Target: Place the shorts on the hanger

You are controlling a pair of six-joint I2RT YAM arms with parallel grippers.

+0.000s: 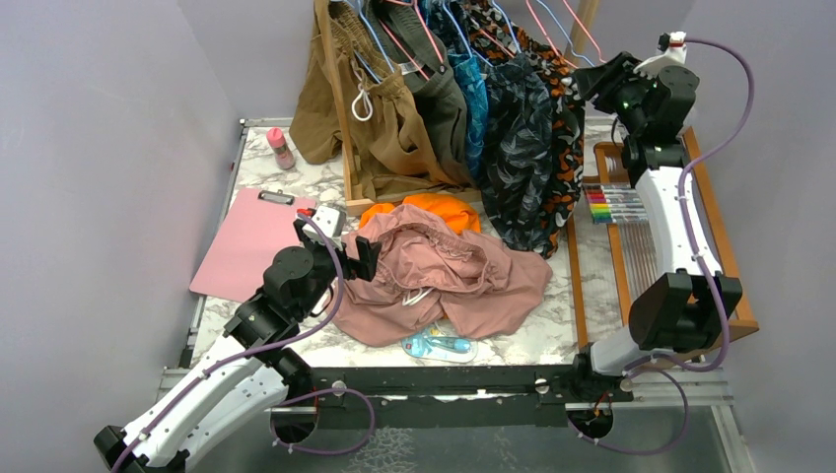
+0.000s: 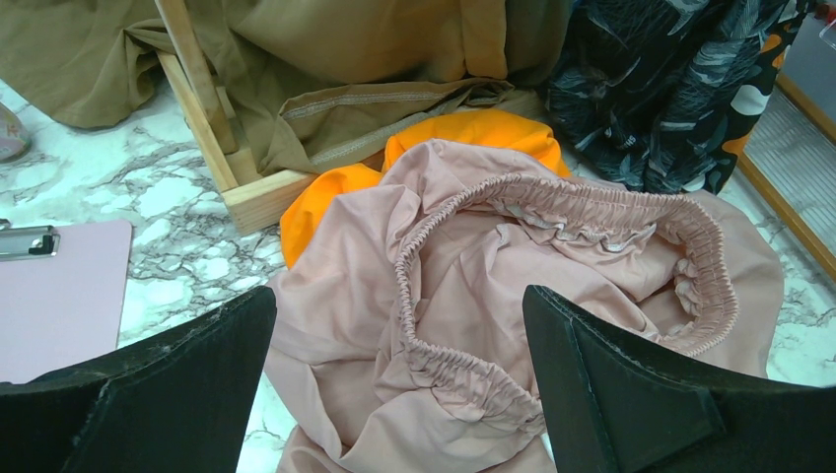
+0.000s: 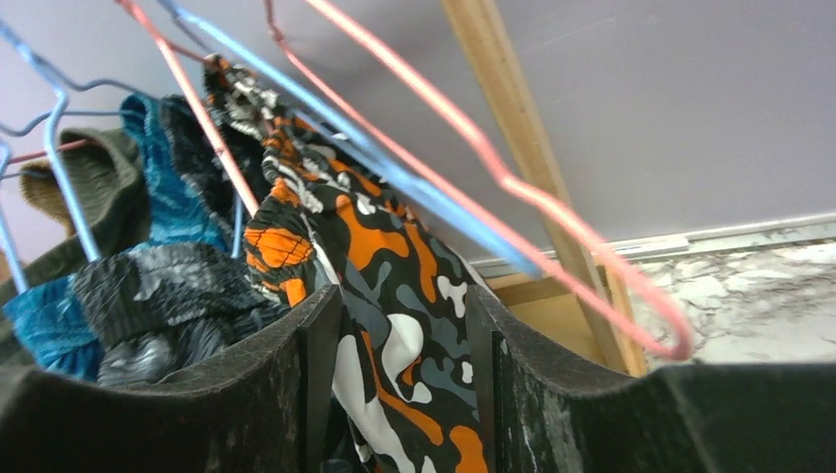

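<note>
Pink shorts [image 1: 493, 286] lie bunched on the marble table, their gathered waistband [image 2: 473, 370] facing up. My left gripper [image 1: 366, 258] hangs over their left part, open, with nothing between its fingers. High at the back right, my right gripper is part open beside hangers on the wooden rack; empty pink hangers [image 3: 414, 79] and a blue hanger [image 3: 414, 187] cross just above its fingers. Behind them hang orange-black camouflage shorts [image 3: 375, 256].
Other garments [image 1: 394, 118] fill the rack. Orange cloth [image 1: 444, 209] lies behind the pink shorts. A pink clipboard [image 1: 237, 246] and bottle [image 1: 279, 148] are at the left; a wooden tray with markers [image 1: 616, 212] is at the right.
</note>
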